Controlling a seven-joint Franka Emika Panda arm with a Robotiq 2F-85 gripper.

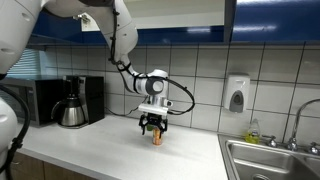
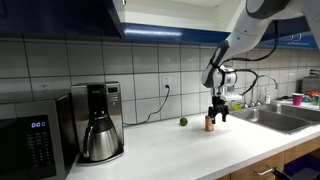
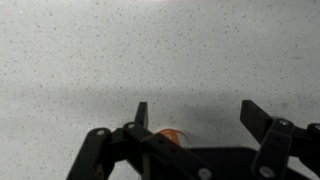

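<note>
An orange container (image 1: 157, 137), shaped like a small bottle or can, stands upright on the white counter (image 1: 115, 153). In exterior view 2 the same orange container (image 2: 209, 124) appears below and beside the arm. A green round thing (image 2: 183, 122) lies farther back on the counter, partly covered by the gripper in exterior view 1. My gripper is open, pointing down above the counter, with bare speckled surface between its fingers. Only the top of the orange container (image 3: 172, 135) shows in the wrist view, at the near side, partly hidden by the gripper body.
The sink (image 1: 262, 160) lies at the right, with a soap bottle (image 1: 254, 131) behind it. A coffee maker (image 2: 98, 122) and a microwave (image 2: 35, 135) stand at the other end. Counter space between them is mostly clear.
</note>
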